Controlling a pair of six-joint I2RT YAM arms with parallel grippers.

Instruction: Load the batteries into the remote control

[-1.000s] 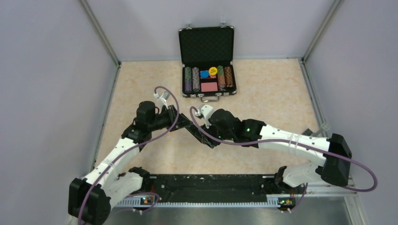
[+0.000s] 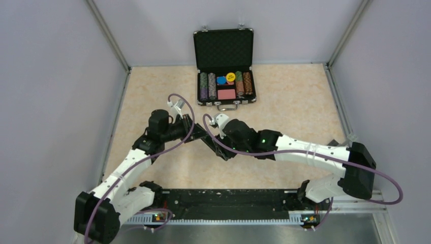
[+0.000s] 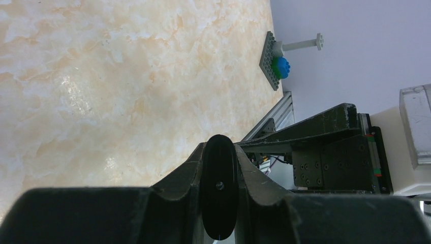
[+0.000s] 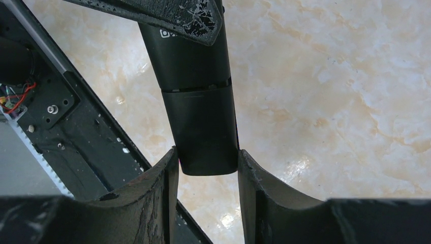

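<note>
A black remote control (image 4: 195, 66) is held in the air between my two grippers at mid table. My left gripper (image 2: 195, 129) is shut on it; in the left wrist view its black end (image 3: 219, 185) pokes up between the fingers. My right gripper is shut on the other end, the lower part with a seam across it, which looks like the battery cover. The remote's upper part passes behind a black gripper part in the right wrist view. I see no batteries.
An open case of poker chips (image 2: 226, 94) stands at the back centre. Small grey and blue-green blocks (image 3: 268, 61) sit at the table's edge in the left wrist view. Bare table (image 2: 284, 107) surrounds the arms. A dark rail runs along the front edge.
My right arm has shifted slightly to the left in the top view, with its gripper still at the remote. The left arm looks unmoved.
</note>
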